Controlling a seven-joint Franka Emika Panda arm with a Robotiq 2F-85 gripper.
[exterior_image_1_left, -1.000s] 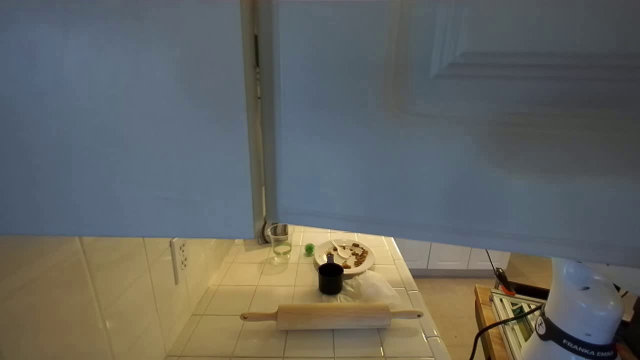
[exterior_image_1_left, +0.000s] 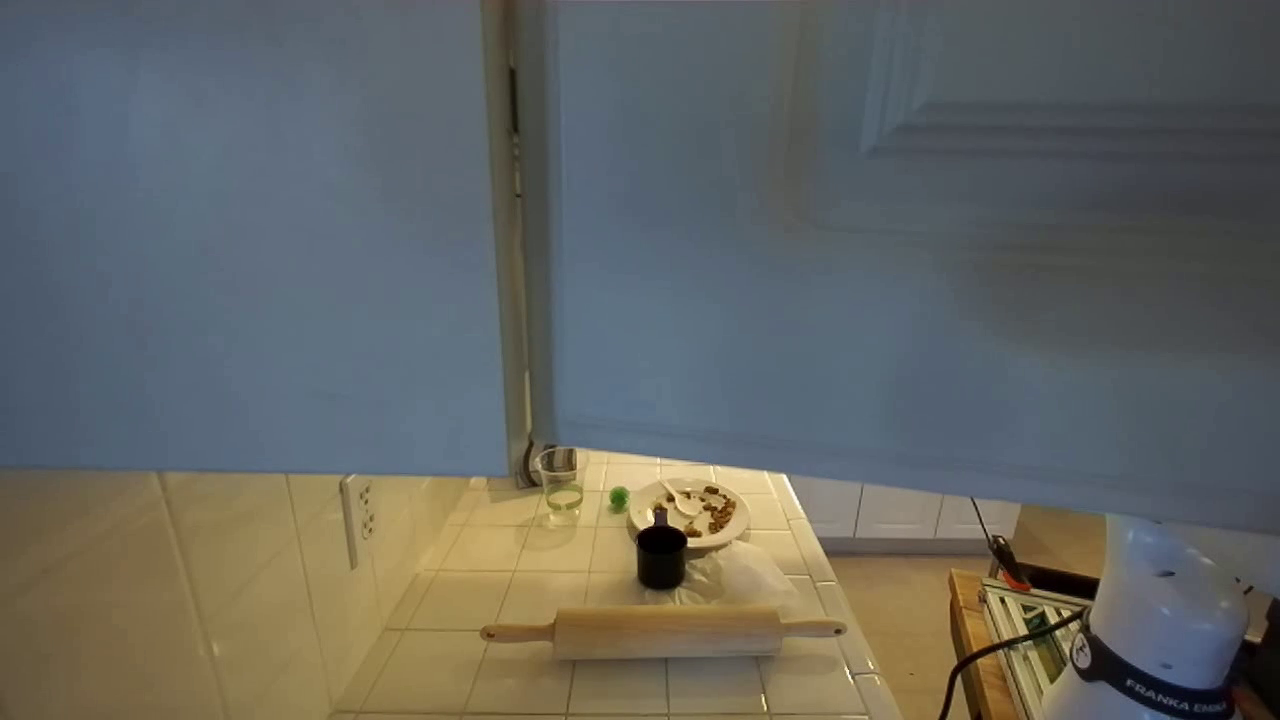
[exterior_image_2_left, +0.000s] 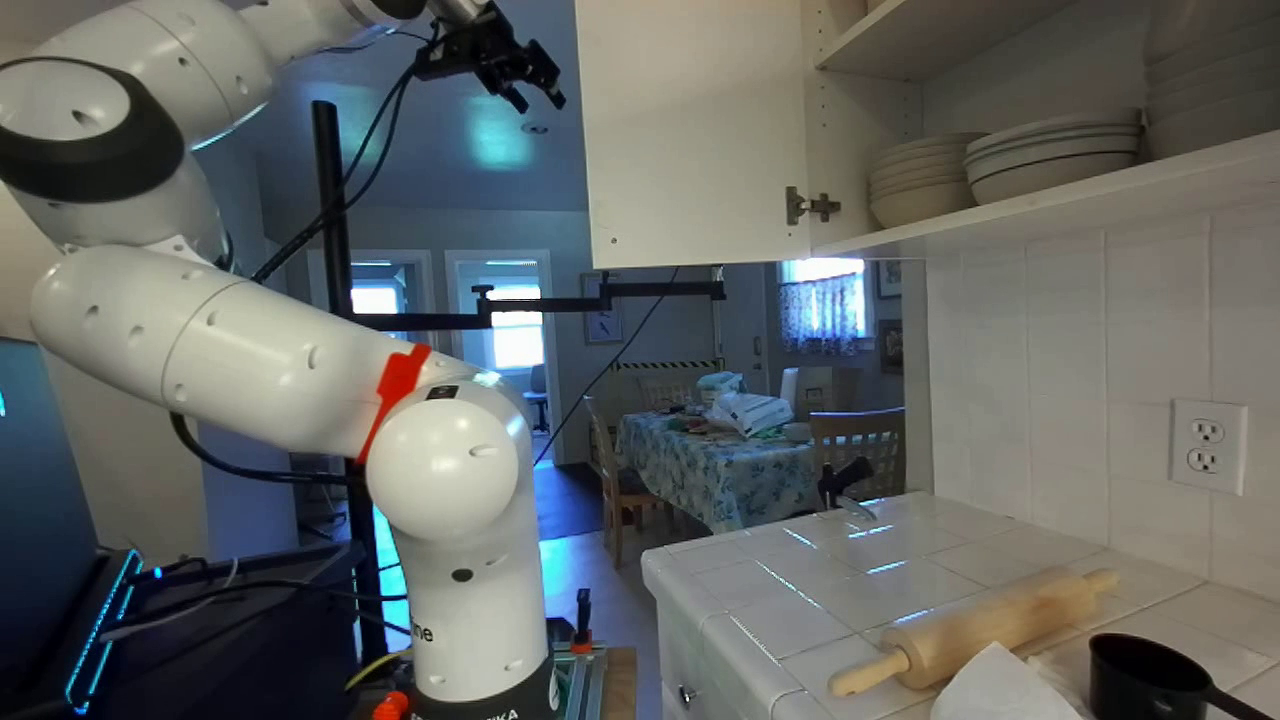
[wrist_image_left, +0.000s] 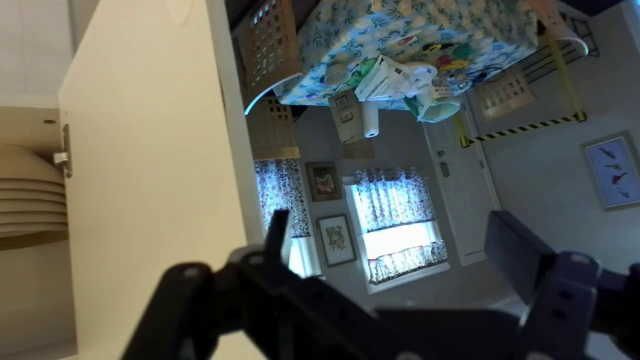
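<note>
My gripper (exterior_image_2_left: 540, 101) is raised high, level with the cupboard and a short way left of its door in exterior view 2. In the wrist view the fingers of the gripper stand wide apart, with nothing between them. The white cupboard door (exterior_image_2_left: 696, 132) is swung open. From the wrist its pale face (wrist_image_left: 150, 180) fills the left side, and its free edge passes behind the left finger; whether they touch I cannot tell. Stacked bowls (exterior_image_2_left: 1056, 150) sit on the cupboard shelf. Exterior view 1 has the door's outer face (exterior_image_1_left: 912, 264) hiding the gripper.
Below, the tiled counter (exterior_image_1_left: 456, 672) bears a rolling pin (exterior_image_1_left: 666, 632), a black cup (exterior_image_1_left: 661, 558), crumpled white plastic or paper (exterior_image_1_left: 750, 574), a plate of food (exterior_image_1_left: 642, 506), a green ball (exterior_image_1_left: 619, 498) and a clear glass (exterior_image_1_left: 561, 492). A cloth-covered table (exterior_image_2_left: 720, 474) stands far behind.
</note>
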